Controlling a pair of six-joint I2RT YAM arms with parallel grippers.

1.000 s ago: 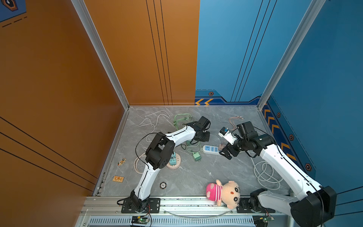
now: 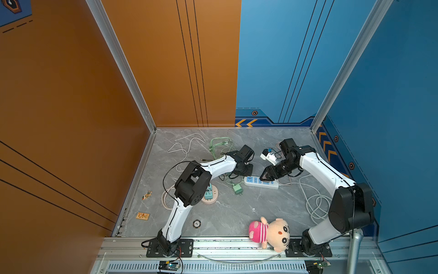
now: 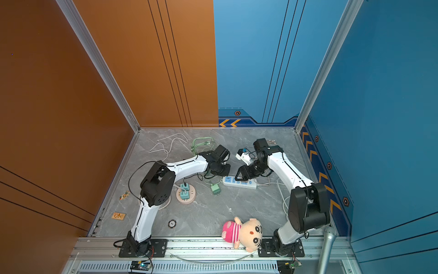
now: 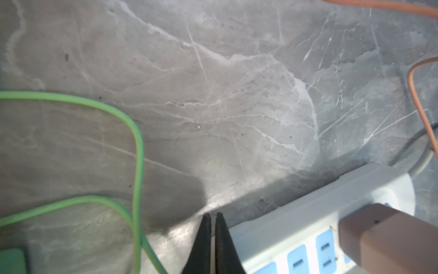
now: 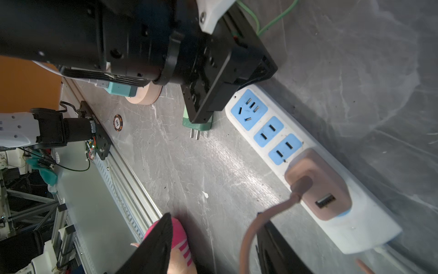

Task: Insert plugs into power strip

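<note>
The white power strip (image 5: pixel 365 228) with blue sockets lies mid-table, and a pink-brown plug (image 5: pixel 324 191) sits on its right-hand part, cord rising from its top. My left gripper is shut at the strip's left end, nothing showing between its tips; whether it touches the strip cannot be told. Over the right part of the strip is my right gripper. Its fingers stand apart, with the plug's cord (image 5: pixel 257 223) passing through the view near its right finger. A green plug (image 5: pixel 197 123) lies loose beside the strip, prongs exposed.
A round pink base (image 2: pixel 215 195) with teal plugs stands by the left arm. The plush doll (image 2: pixel 277 233) lies at the front edge. A white cord (image 2: pixel 319 196) coils at right. Green cable (image 4: pixel 136 150) runs beside the left gripper. The front middle is mostly clear.
My right arm has swung left, bringing its gripper over the strip and the pink-brown plug. The left gripper has come slightly down toward the strip's end.
</note>
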